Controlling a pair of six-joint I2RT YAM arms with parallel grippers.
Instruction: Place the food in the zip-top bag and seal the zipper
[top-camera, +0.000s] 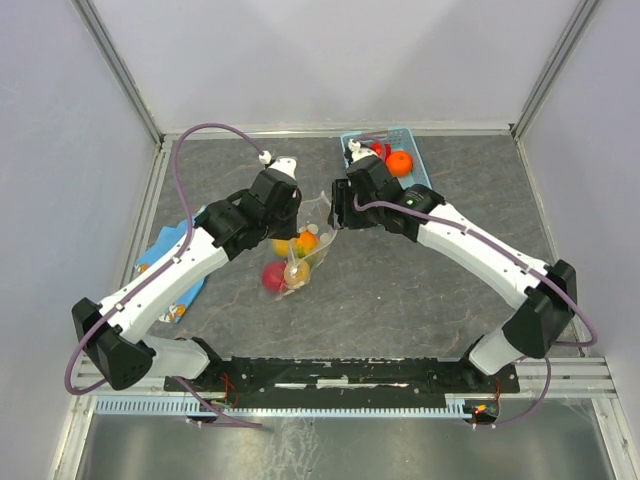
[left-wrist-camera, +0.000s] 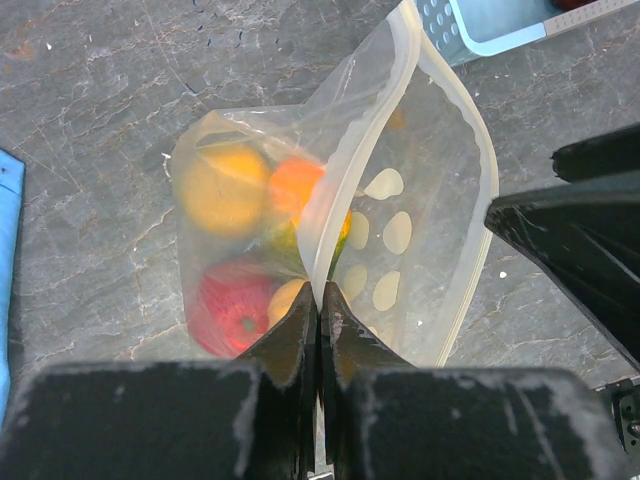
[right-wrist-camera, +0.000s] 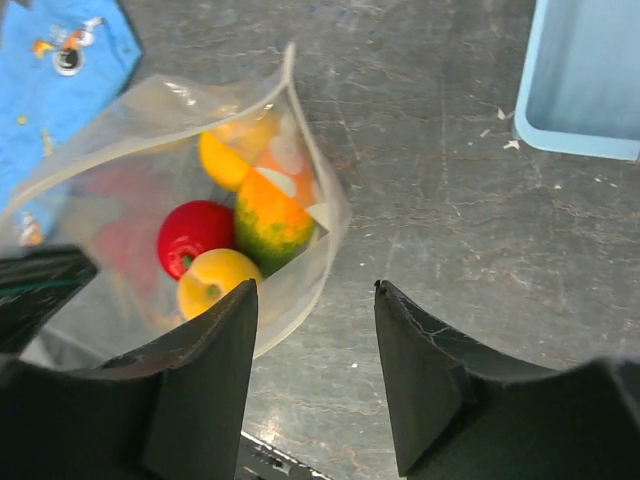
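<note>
A clear zip top bag (left-wrist-camera: 470, 265) stands gaping open, with my left gripper shut on one side of its mouth. Inside lie a red fruit (right-wrist-camera: 193, 232), a yellowish round fruit (right-wrist-camera: 215, 278), a green-orange fruit (right-wrist-camera: 268, 222) and orange and yellow pieces behind them. My right gripper is part open at the bag's right edge, and the bag's edge shows between its fingers. From above, the right gripper (top-camera: 342, 205) is close to the bag's upper right side, across from the left gripper (top-camera: 292, 235).
At the back, a light blue basket (top-camera: 416, 152) holds an orange fruit (top-camera: 400, 163) and a red item (top-camera: 380, 149), partly behind my right arm. A blue patterned cloth or pouch (top-camera: 190, 295) lies at left. Grey table is clear at right.
</note>
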